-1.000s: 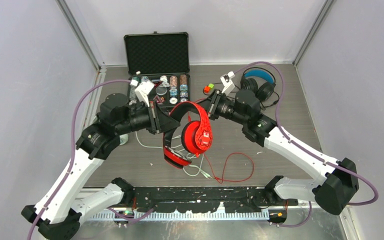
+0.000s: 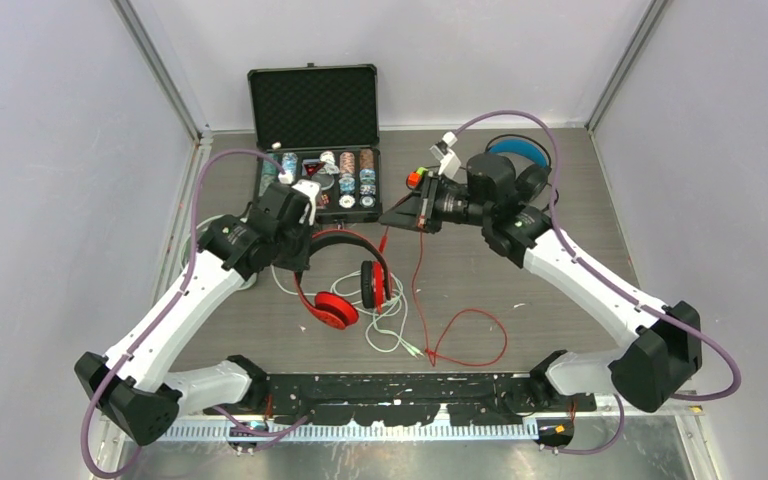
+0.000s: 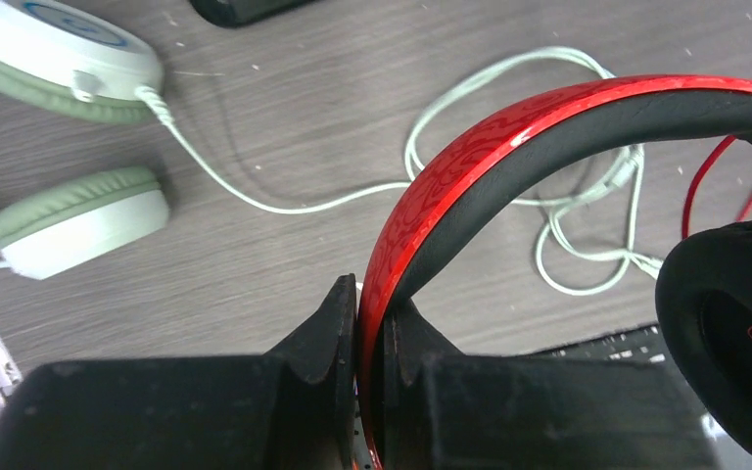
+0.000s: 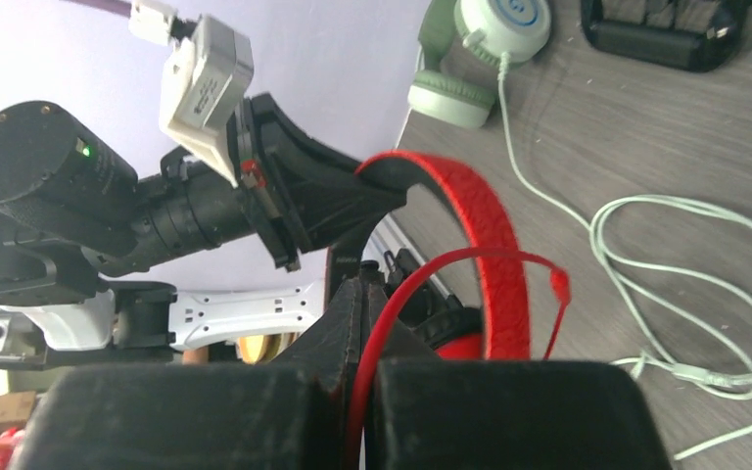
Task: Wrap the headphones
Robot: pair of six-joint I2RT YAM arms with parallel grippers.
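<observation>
Off the table hang the red-and-black headphones (image 2: 331, 309), their headband (image 3: 450, 168) pinched near one end by my left gripper (image 2: 306, 250). The ear cups dangle low; in the left wrist view one black cushion (image 3: 705, 323) shows at the right. My right gripper (image 2: 392, 220) is shut, with the thin red cable (image 4: 395, 305) running between its fingers. A short stretch of that cable reaches the headphones; the rest drops to the table and ends in a loose loop (image 2: 505, 338). In the right wrist view, the red band (image 4: 505, 284) stands behind the cable.
White-and-green headphones (image 3: 88, 220) lie at the left, their pale cable (image 3: 587, 284) coiled beneath the red pair. An open case of poker chips (image 2: 365, 200) stands at the back, blue-banded headphones (image 2: 520, 150) at back right. Table space right of centre is mostly clear.
The left gripper turned and moved well down and to the left, swinging the headphones left. My right gripper and the headband have moved apart.
</observation>
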